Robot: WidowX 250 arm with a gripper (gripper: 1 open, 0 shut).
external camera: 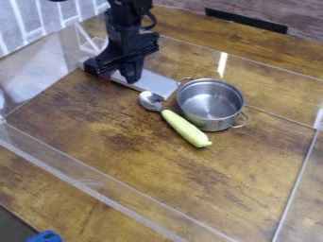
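Note:
My gripper (128,70) is at the upper left in the camera view, fingers pointing down, just over a cleaver with a pale blade (155,82) and dark handle lying on the table. It looks shut; I cannot make out anything held between its fingers. A metal spoon (150,99) lies below and right of it, beside a pale green corn cob or vegetable (186,129). A steel pot (211,104) with two side handles stands to the right.
The wooden table (127,175) is otherwise clear across its front and right side. Clear walls or edges run along the left and right. A blue object (43,236) sits at the bottom-left corner.

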